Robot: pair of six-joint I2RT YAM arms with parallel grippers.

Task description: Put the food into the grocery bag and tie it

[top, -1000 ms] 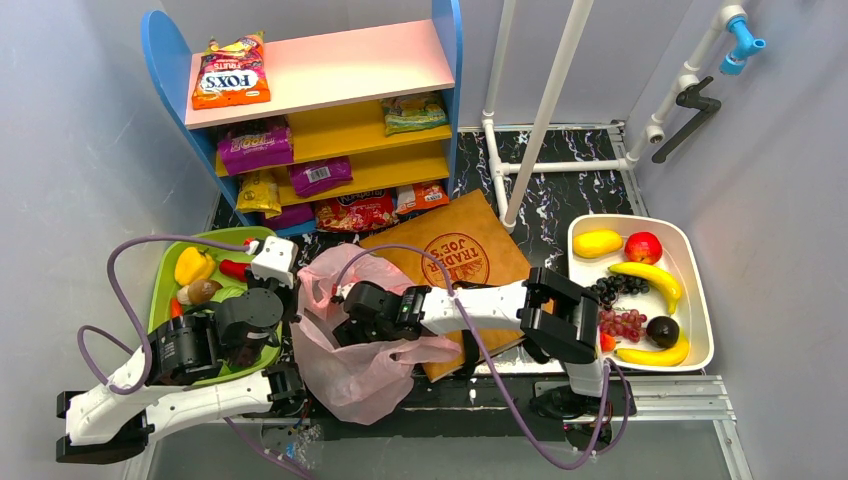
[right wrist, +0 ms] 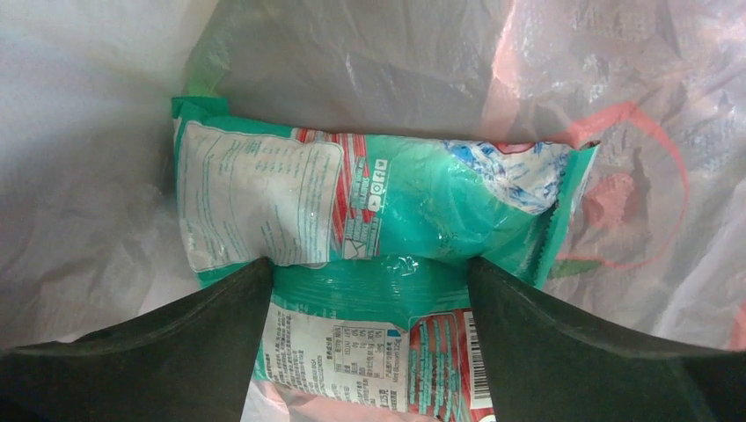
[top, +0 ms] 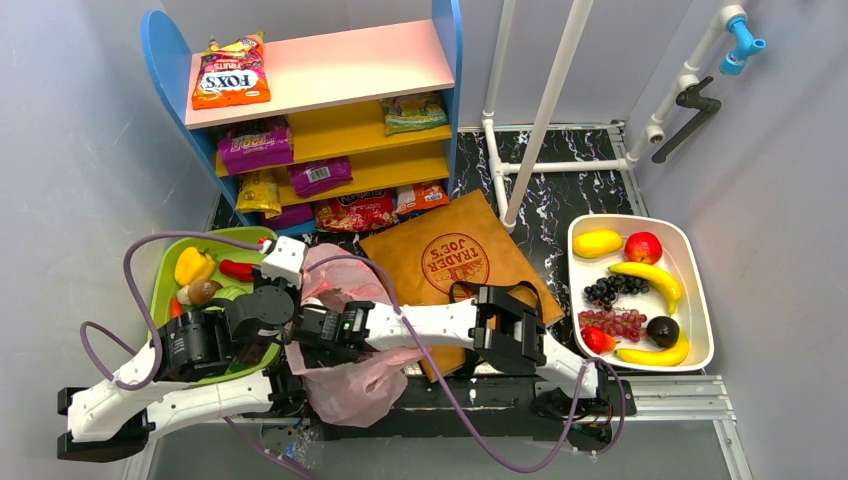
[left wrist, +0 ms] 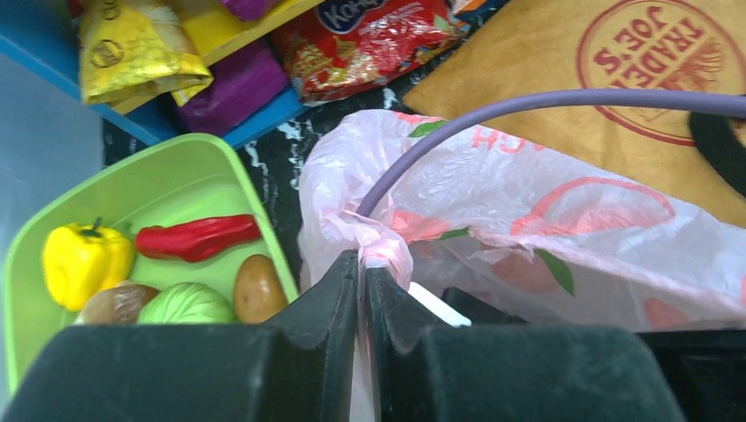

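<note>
My left gripper is shut on a gathered edge of the pink-white grocery bag (left wrist: 528, 176), beside the green bin. The bag (top: 350, 390) hangs with its mouth spread. My right gripper reaches down inside the bag, its fingers (right wrist: 224, 308) apart on either side of a green snack packet (right wrist: 396, 189). The packet's printed back faces up, with the bag film around it. Whether the fingertips still touch the packet is hard to tell. In the top view the right gripper's tips are hidden in the bag.
To the left stands a green bin (left wrist: 202, 158) of vegetables. A blue-sided shelf (top: 400, 60) with several snack bags is behind. A brown Trader Joe's bag (top: 520, 270) lies beneath the right arm. The white fruit tray (top: 705, 300) sits at right.
My right arm has moved left, its gripper going deeper into the bag. The bag's right side has drawn in a little. The left arm has shifted slightly to the right.
</note>
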